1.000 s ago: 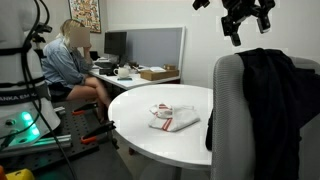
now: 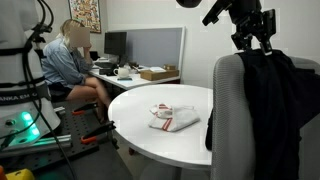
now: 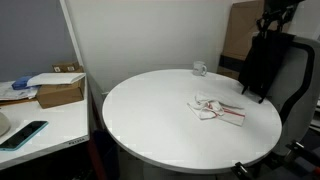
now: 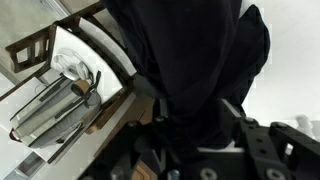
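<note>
A black garment [image 2: 272,105] hangs over the back of a grey chair [image 2: 232,120] at the right in exterior view 1. My gripper [image 2: 252,46] points down at the garment's top edge, its fingers apart and very near or touching the cloth. In exterior view 2 the gripper [image 3: 272,22] shows at the top right, above the dark cloth [image 3: 264,60]. Black cloth [image 4: 185,55] fills the middle of the wrist view and runs between the spread fingers of the gripper. Whether any fold is pinched is hidden.
A round white table [image 2: 135,125] stands beside the chair, with a light cloth [image 2: 175,118] on it. A white mug [image 3: 199,68] sits at its far edge. A jumble of things on a white surface shows at the left in the wrist view. Someone sits [image 2: 70,65] at the far left.
My gripper has come down from above the chair to the garment's top edge. Its fingers look somewhat closer together. The garment and table items look unmoved.
</note>
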